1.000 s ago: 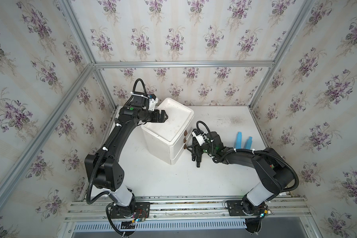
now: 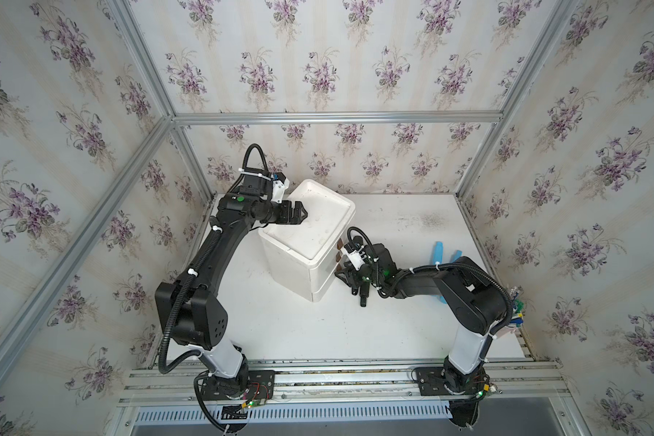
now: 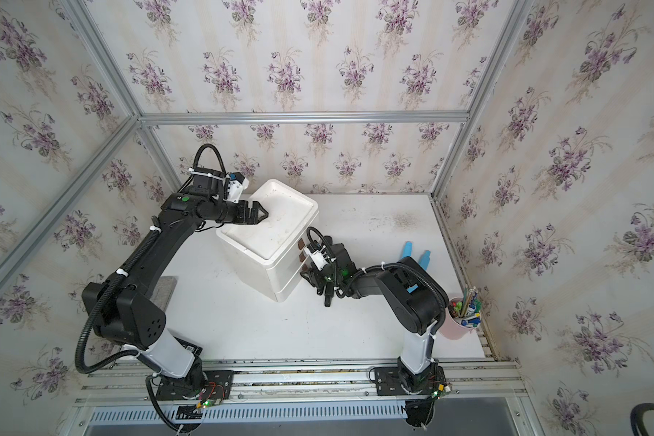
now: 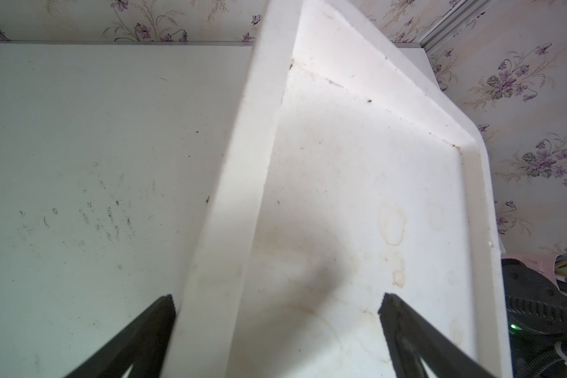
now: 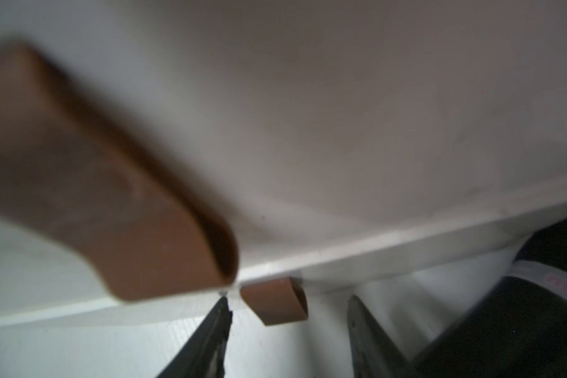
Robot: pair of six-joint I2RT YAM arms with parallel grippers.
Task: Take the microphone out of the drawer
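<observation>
The white drawer unit (image 2: 287,269) stands left of centre with brown tabs on its right face. In the right wrist view, a large brown tab (image 5: 138,239) looms at upper left, with a smaller brown tab (image 5: 272,302) lower down. My right gripper is beside that lower tab, fingers apart, nothing visibly held. My left gripper hangs open over the unit's lid (image 4: 359,157). A black object (image 2: 363,294), partly hidden by the right gripper, lies on the table; I cannot tell whether it is the microphone.
Two blue objects (image 3: 407,249) lie at the right of the table, near a pink pen cup (image 3: 454,327). The table (image 2: 414,218) is clear at the back right and along the front middle.
My right arm has moved leftward, bringing its gripper closer to the drawer unit's face, and its elbow has swung. The left arm and unit are unchanged.
</observation>
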